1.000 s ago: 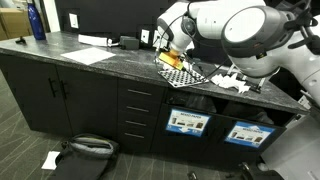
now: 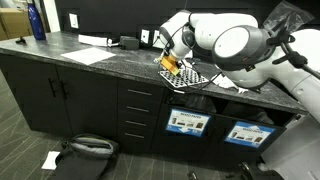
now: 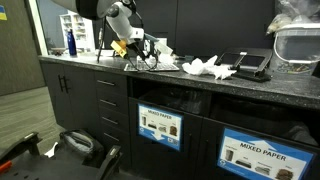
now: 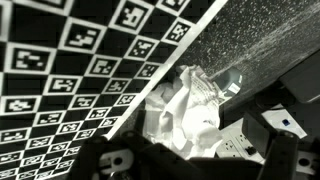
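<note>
My gripper (image 2: 172, 64) hangs over the black-and-white patterned board (image 2: 182, 77) on the dark counter. From the wrist view, the gripper stands open, its dark fingers spread at the lower left and lower right. Crumpled white paper (image 4: 195, 112) shows between and beyond them, apparently lying on the counter rather than held. The board (image 4: 75, 75) fills the left of that view. In exterior view 2, crumpled white paper (image 3: 205, 69) rests to the right of the board.
A dark device (image 3: 248, 62) and a clear container (image 3: 295, 48) stand along the right of the counter. White sheets (image 2: 89, 56) and a blue bottle (image 2: 35, 22) occupy its left part. Below, bins carry mixed-paper labels (image 3: 160, 122); a black bag (image 2: 85, 157) lies on the floor.
The arm's upper links have come down in exterior view 1, and the gripper sits slightly lower over the board. The things on the counter look unmoved.
</note>
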